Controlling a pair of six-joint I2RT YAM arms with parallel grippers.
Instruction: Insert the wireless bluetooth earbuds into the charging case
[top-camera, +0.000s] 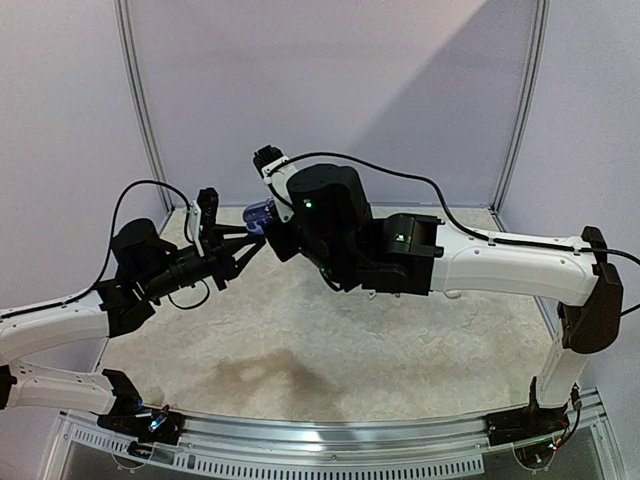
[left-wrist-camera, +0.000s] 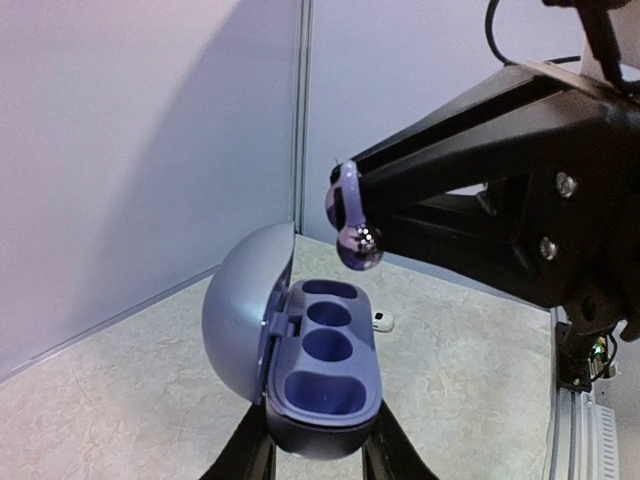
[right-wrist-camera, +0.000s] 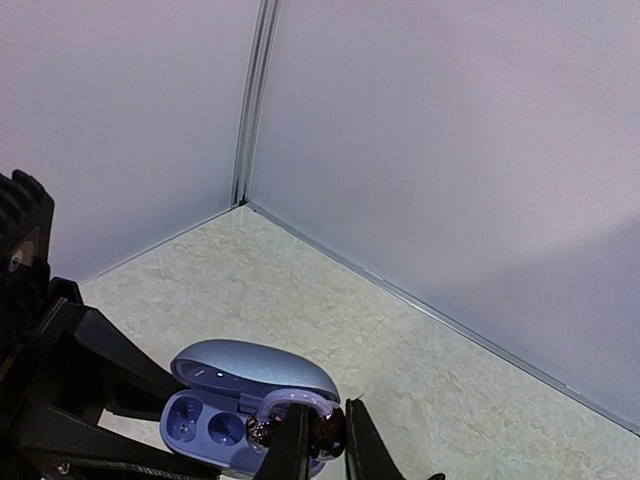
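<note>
The open lilac charging case (left-wrist-camera: 320, 390) is held upright at the tips of my left gripper, its lid (left-wrist-camera: 240, 310) raised and its slots showing. In the top view the case (top-camera: 257, 215) sits between the two arms. My right gripper is shut on a shiny purple earbud (left-wrist-camera: 355, 240), which hangs just above the case's slots in the left wrist view. From the right wrist view the earbud overlaps part of the case.
A small white item (left-wrist-camera: 383, 321) lies on the marble-look table behind the case, partly hidden. The front of the table (top-camera: 330, 370) is clear. Walls surround the workspace.
</note>
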